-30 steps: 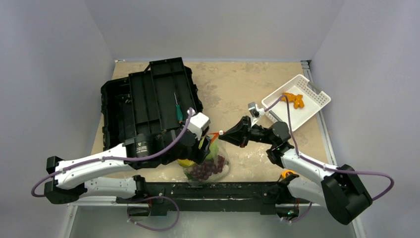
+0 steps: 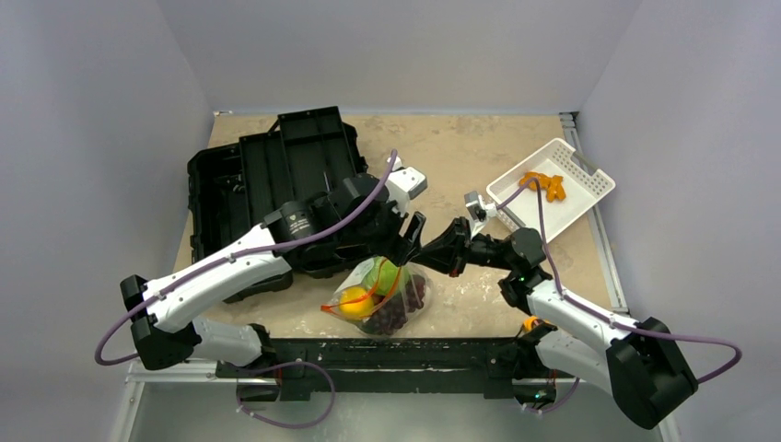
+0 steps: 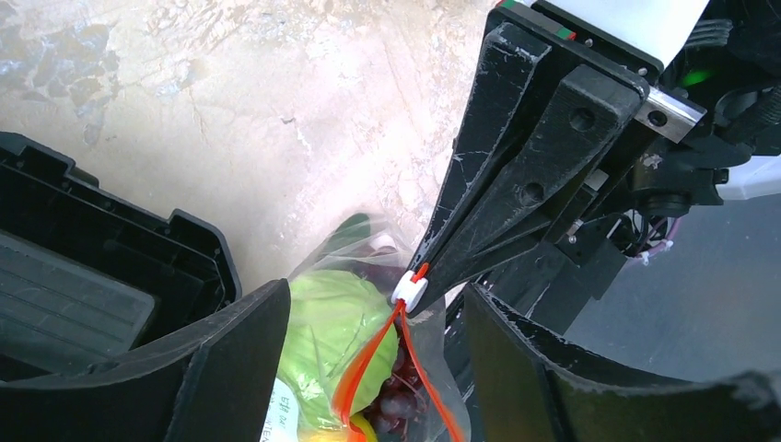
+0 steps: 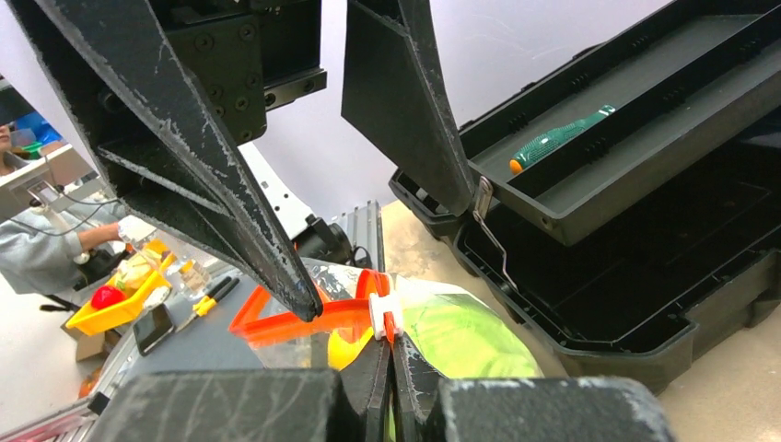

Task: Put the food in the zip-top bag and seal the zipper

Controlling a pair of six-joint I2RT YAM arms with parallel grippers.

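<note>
A clear zip top bag (image 2: 426,293) with an orange zipper (image 3: 367,362) stands near the table's front edge. Inside are a green cabbage-like item (image 3: 332,322), a yellow item (image 2: 355,302) and dark grapes (image 2: 387,319). At the zipper's right end is a white slider (image 4: 385,316). My right gripper is shut on the orange zipper end beside this slider. Over the bag's opening, my left gripper (image 2: 411,236) stands open, nothing between its fingers; the right wrist view has its fingers (image 4: 276,258) apart, one close to the orange strip.
A black toolbox (image 2: 207,198) lies open at left, close behind the bag, with a green-handled tool (image 4: 557,138) in its tray. A white basket (image 2: 589,189) with orange food (image 2: 550,187) sits at far right. The back middle of the table is clear.
My left gripper rose off the bag's left side and swung right and back toward the slider end, uncovering the yellow item and the orange-edged opening. My right arm has hardly moved.
</note>
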